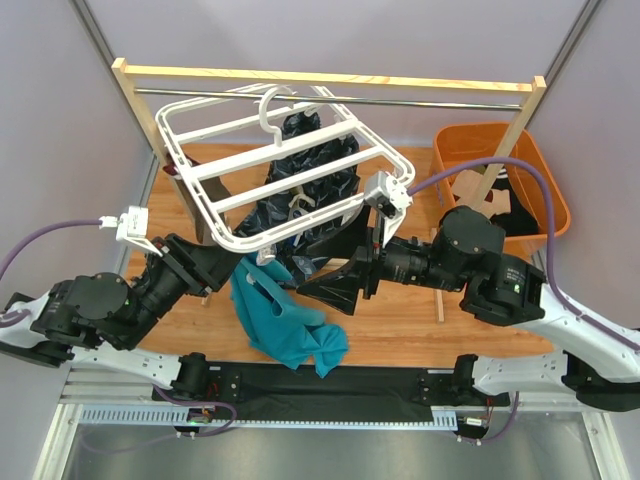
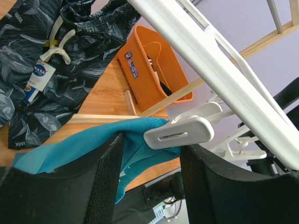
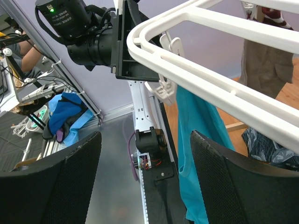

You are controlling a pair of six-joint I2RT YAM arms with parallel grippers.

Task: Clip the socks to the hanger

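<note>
The white hanger (image 1: 275,150) hangs tilted from the metal rail. A teal sock (image 1: 280,315) dangles below its front corner. In the left wrist view the sock's upper edge (image 2: 145,128) meets a white clip (image 2: 180,133); how firmly the clip grips it, I cannot tell. My left gripper (image 1: 232,265) is open around that clip and cloth, one finger on either side. Under the hanger's front bar, right of the sock, is my right gripper (image 1: 325,265), its fingers (image 3: 70,175) apart with no cloth held. A brown sock (image 3: 266,60) hangs at the hanger's far left side.
Dark crumpled garments with a white drawstring (image 2: 58,49) lie behind, seen through the bars. An orange bin (image 1: 490,140) stands at the back right. Wooden posts and the rail (image 1: 400,102) frame the hanger. Some wooden floor (image 1: 410,325) is clear at centre right.
</note>
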